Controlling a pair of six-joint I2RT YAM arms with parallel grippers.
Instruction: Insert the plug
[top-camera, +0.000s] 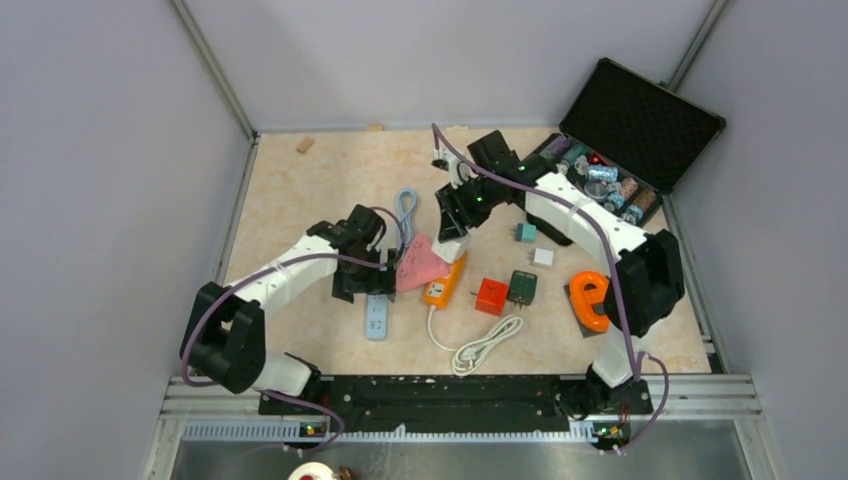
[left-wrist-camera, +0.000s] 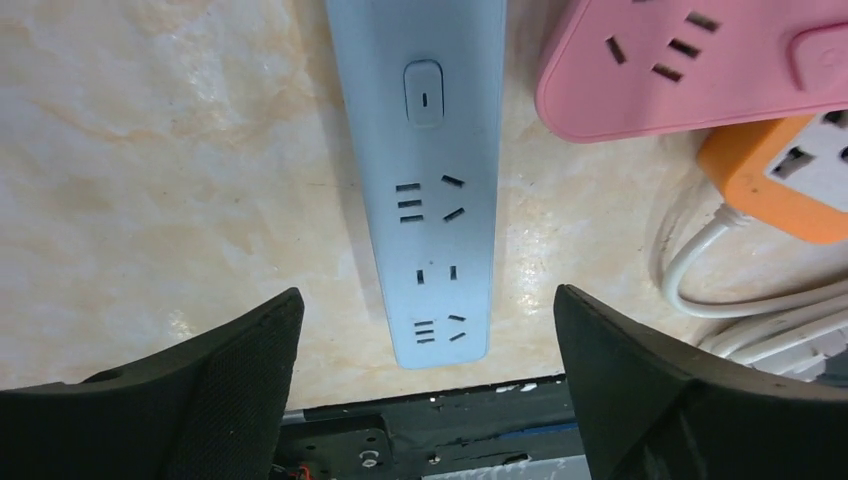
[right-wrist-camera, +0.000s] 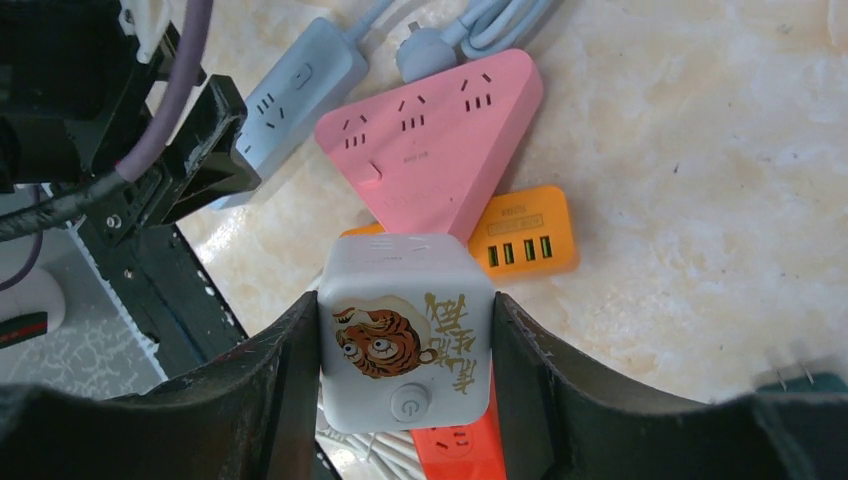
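A light blue power strip lies lengthwise near the front of the table, below my open left gripper. My right gripper holds a white cube plug with a cartoon face printed on it, above the orange and pink strips. The cube's prongs are hidden. The pink strip lies beside the blue one, partly over the orange strip in the top view.
A red adapter, dark green adapter, small cubes and an orange ring sit to the right. An open case stands back right; a coiled white cable lies at the front.
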